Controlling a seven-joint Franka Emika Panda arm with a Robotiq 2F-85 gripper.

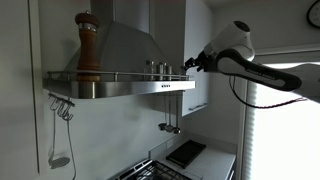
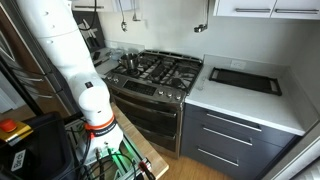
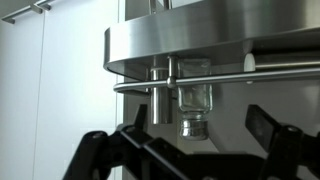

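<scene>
My gripper is at the right end of the range hood's ledge, close to the small shakers standing behind its rail. In the wrist view the scene appears upside down: a clear glass jar with a metal cap sits between the two spread fingers and farther out, beyond the rail. Beside it stands a metal cylinder. The gripper is open, its dark fingers holding nothing.
A tall wooden pepper mill stands at the ledge's left end. Ladles hang beneath the hood. Below are the gas stove and a mostly clear counter bearing a black tray. A cabinet rises behind the gripper.
</scene>
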